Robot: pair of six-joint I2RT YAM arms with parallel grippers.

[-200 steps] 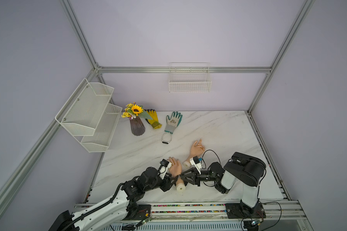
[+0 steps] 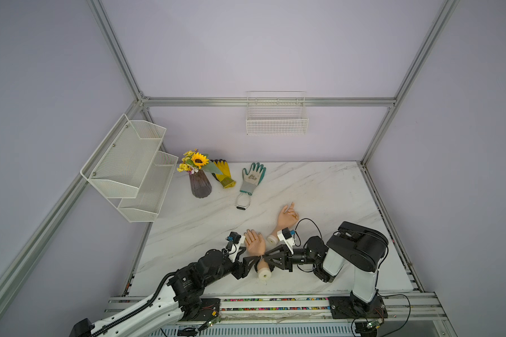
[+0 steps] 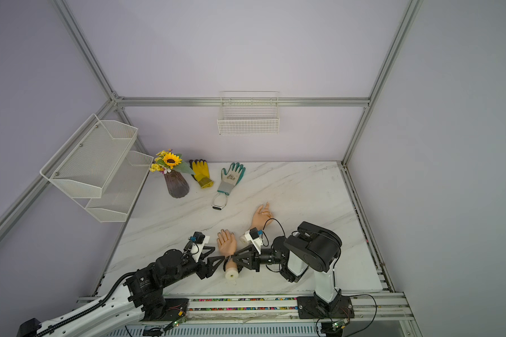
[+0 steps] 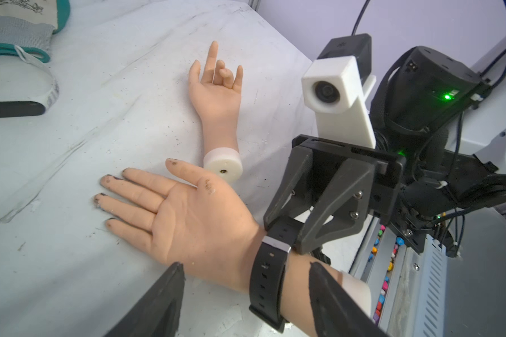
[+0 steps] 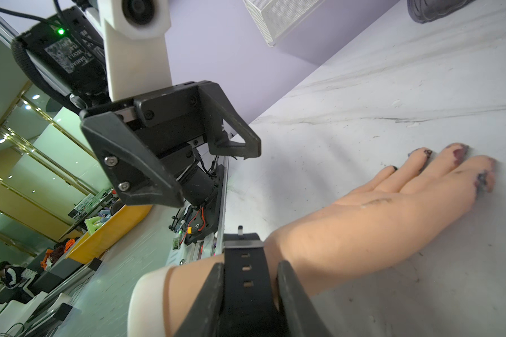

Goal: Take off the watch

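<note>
A black watch strap with a metal keeper circles the wrist of the palm-up model hand at the table's front. From the right, my right gripper is shut on the strap; in the right wrist view the band runs between its blurred fingers. My left gripper stands open over the wrist, the strap between its spread fingers but not held, as seen in the left wrist view; in the right wrist view it hangs above the forearm.
A second model hand lies behind. Further back are a white band, a grey-teal glove, a yellow glove and a vase of sunflowers. A mesh shelf hangs left. The table's middle is fairly clear.
My left arm has shifted slightly left and up, its gripper now a little apart from the hand. The right arm and the model hands look unchanged.
</note>
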